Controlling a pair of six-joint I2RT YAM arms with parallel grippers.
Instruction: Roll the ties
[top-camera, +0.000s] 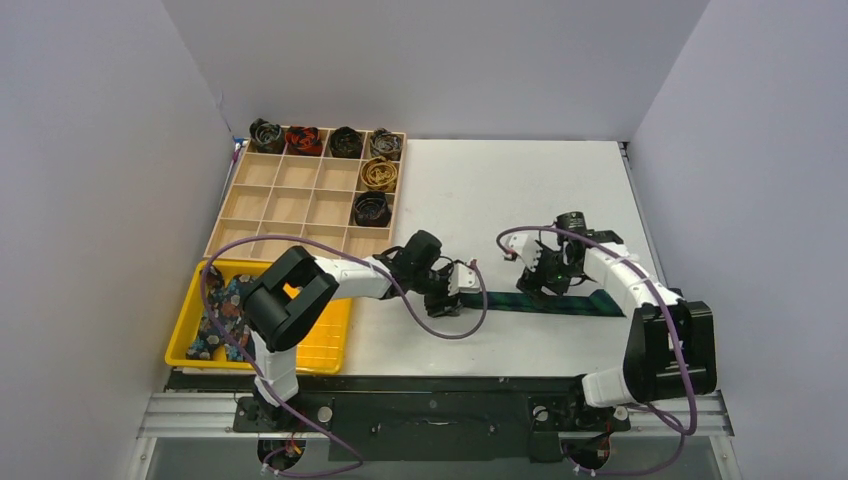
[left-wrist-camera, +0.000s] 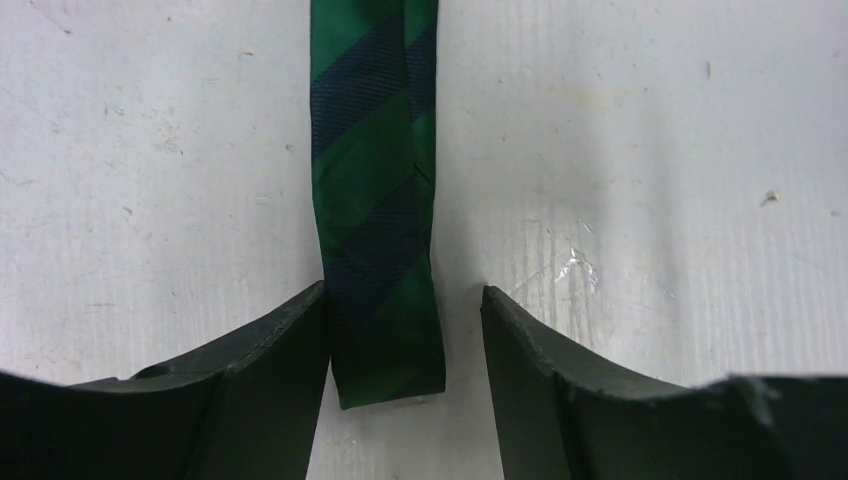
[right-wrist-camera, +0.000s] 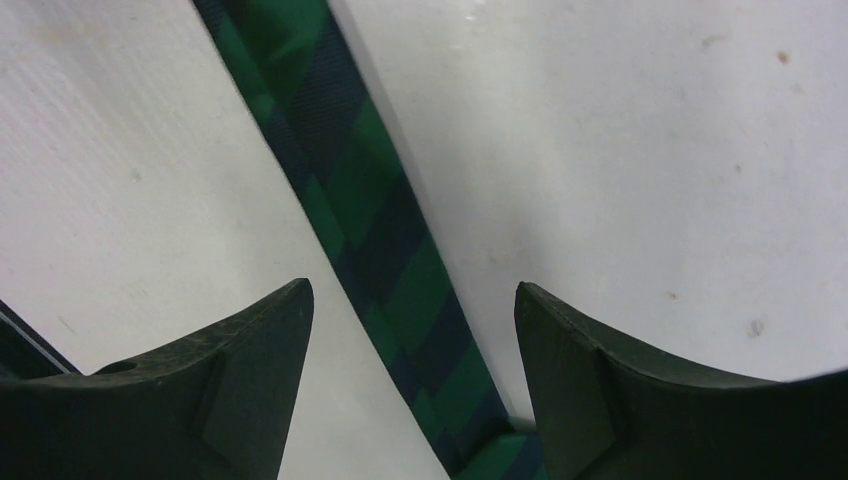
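A green tie with dark blue stripes (top-camera: 570, 303) lies flat and lengthwise on the white table. Its narrow, squared end (left-wrist-camera: 390, 370) rests between the fingers of my left gripper. One finger (left-wrist-camera: 290, 350) meets the tie's left edge, while a gap shows between the cloth and the other finger, so these fingers stand part open. Over the tie's middle, my right gripper is open; the cloth passes slantwise below it, not gripped. Toward the right end, the tie widens at a fold (right-wrist-camera: 500, 450), partly hidden by a finger.
A wooden divided tray (top-camera: 227, 232) at the back left holds several rolled ties in its back and right compartments; others are empty. The yellow bin (top-camera: 343, 340) at front left contains dark floral cloth (top-camera: 232, 310). Bare table (top-camera: 500, 190) lies behind the tie.
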